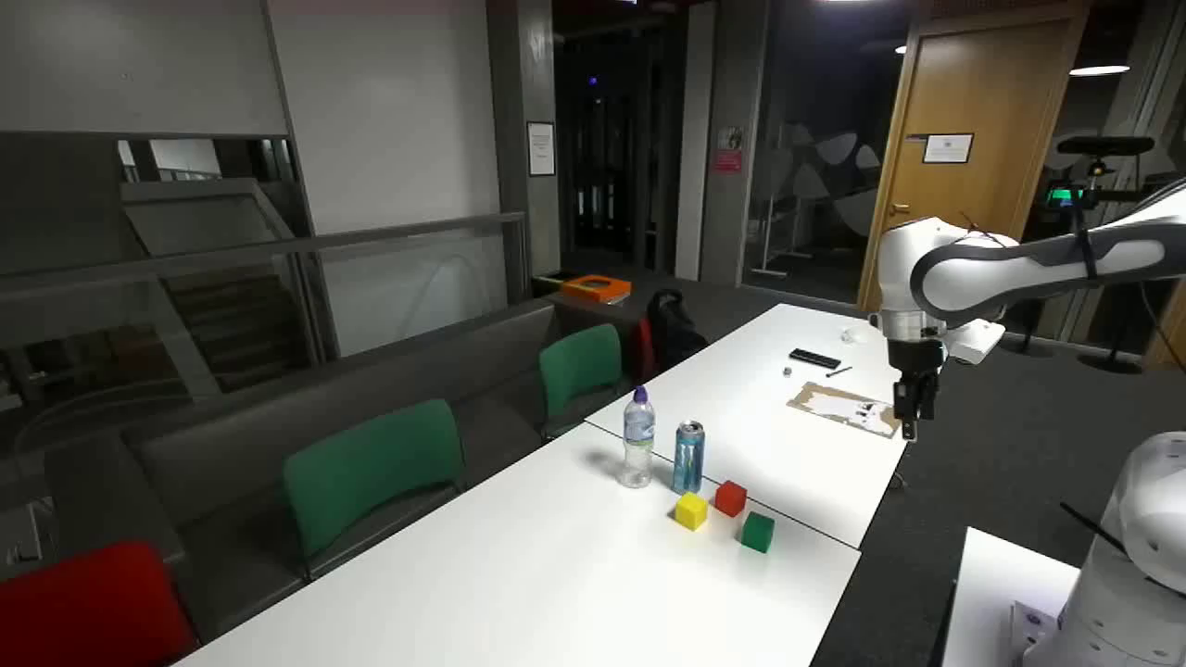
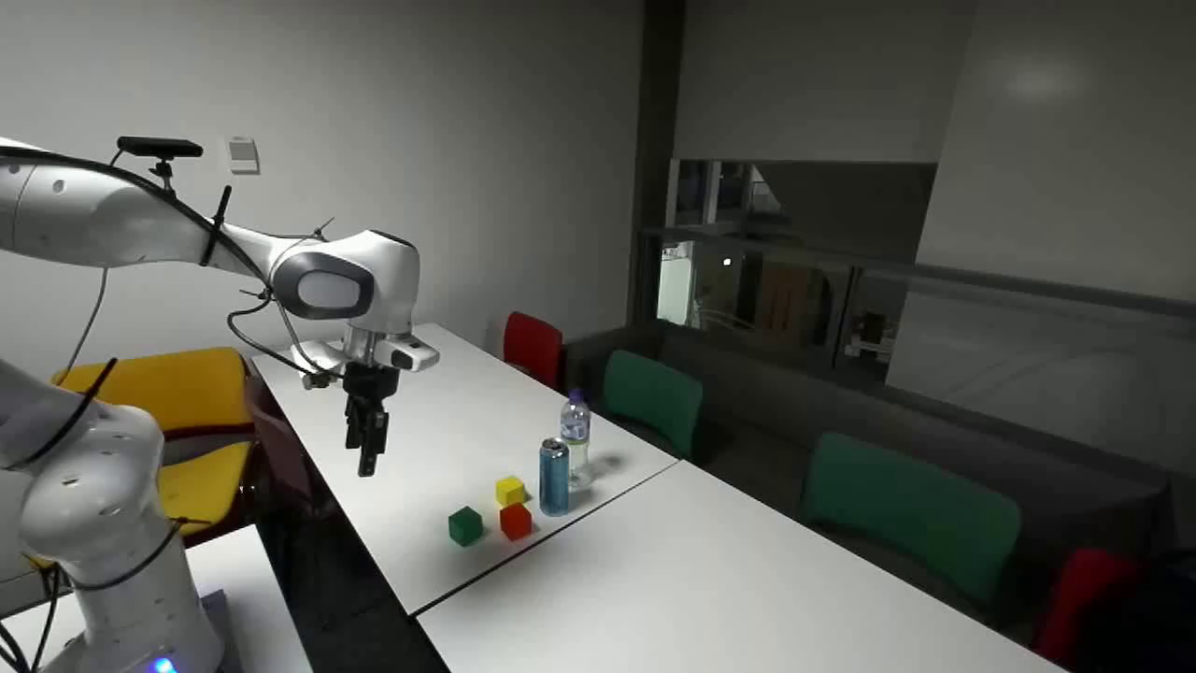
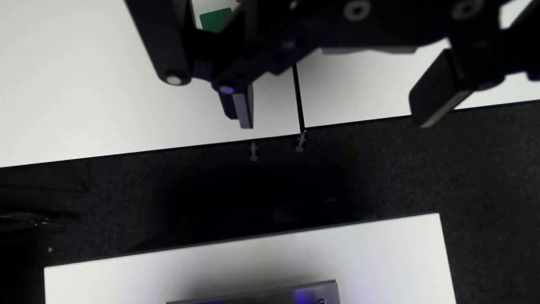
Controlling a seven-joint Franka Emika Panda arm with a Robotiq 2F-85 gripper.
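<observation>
Held high near the table's edge, my gripper is open in the wrist view, with its fingers wide apart and the table and dark floor visible beyond. Exterior view 2 has the gripper to the left of three blocks: green, red and yellow. Beside them stand a blue can and a clear bottle with a purple cap, both upright. Part of the green block shows at the wrist view's top, partly covered by the gripper.
Two white tables meet at a seam near the can. On the far one lie a cardboard piece with white paper, a black remote and a pen. Green chairs line one side. Much of the near tabletop is bare.
</observation>
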